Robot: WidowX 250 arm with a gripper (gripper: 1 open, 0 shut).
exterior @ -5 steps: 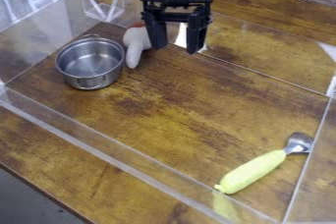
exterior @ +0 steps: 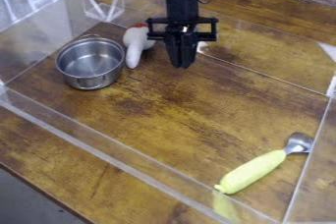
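Observation:
My black gripper (exterior: 183, 49) hangs at the upper middle of the camera view, its fingers drawn together with nothing visible between them. Just left of it lies a pale, elongated soft-looking object (exterior: 136, 47), partly behind the gripper. A steel pot (exterior: 90, 63) stands at the left. A scoop with a pale yellow handle (exterior: 252, 171) lies at the lower right, its metal head toward the upper right.
Clear low walls border the wooden work area (exterior: 178, 120). A small white item behind the gripper is mostly hidden. The middle of the table is clear.
The gripper has come lower and a little toward the front, and its fingers now sit closer together. The pot, pale object and scoop have not visibly moved.

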